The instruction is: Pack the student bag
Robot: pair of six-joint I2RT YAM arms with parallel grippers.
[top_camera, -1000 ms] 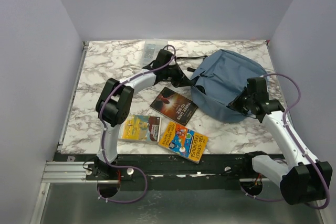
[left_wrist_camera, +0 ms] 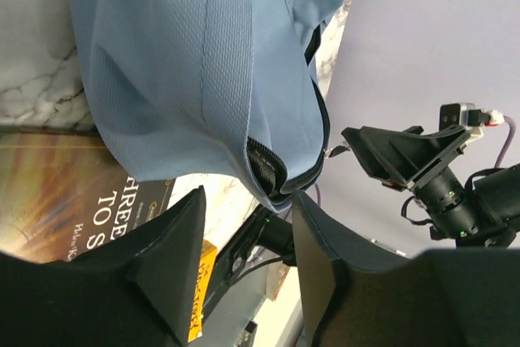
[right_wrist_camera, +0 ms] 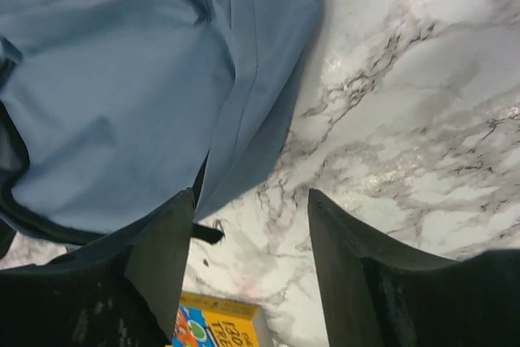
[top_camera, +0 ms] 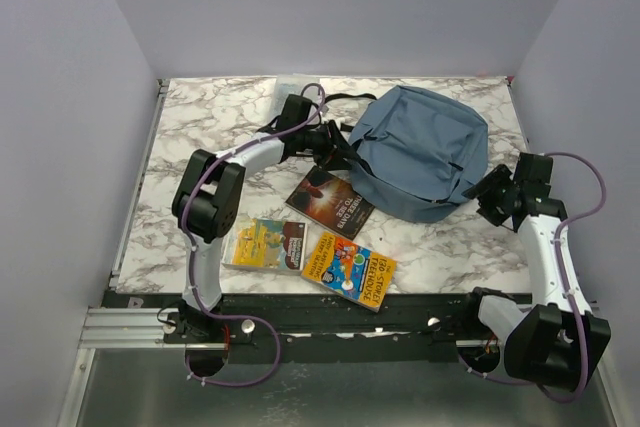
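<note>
A blue-grey bag (top_camera: 418, 147) lies open across the upper right of the table. My left gripper (top_camera: 335, 152) is at the bag's left edge; in the left wrist view its fingers are parted around the near end of a zippered edge (left_wrist_camera: 223, 95), which looks free. My right gripper (top_camera: 490, 192) stands open at the bag's right side, with nothing between its fingers in the right wrist view. Books lie below: Three Days to See (top_camera: 325, 202), a yellow one (top_camera: 268, 242) and an orange one (top_camera: 350, 269).
A clear folder (top_camera: 285, 87) lies at the back, partly behind the left arm. Black straps (top_camera: 350, 95) lie by the bag. The table's left part and front right are clear.
The bag shifted left from a second ago. My right gripper moved out toward the right edge. My left gripper drew slightly left.
</note>
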